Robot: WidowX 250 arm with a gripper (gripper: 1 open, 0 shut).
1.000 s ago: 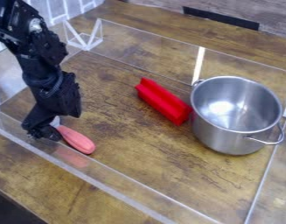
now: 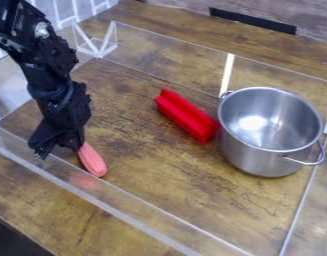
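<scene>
My black gripper [image 2: 70, 140] is low on the left of the camera view, at the upper end of a pink elongated object [image 2: 91, 160] lying on the wooden surface. The fingertips are dark and crowded together, and I cannot make out what, if anything, is between them. A red bar [image 2: 186, 115] lies diagonally in the middle. A steel pot [image 2: 266, 135] with side handles stands on the right.
Clear plastic edging runs along the wooden table [image 2: 179, 205] at the front left and right. A white frame stands at the back left. The middle front is clear.
My gripper has shifted slightly right and changed its pose at the pink object's upper end. The pink object has moved very slightly; the pot and red bar are unchanged.
</scene>
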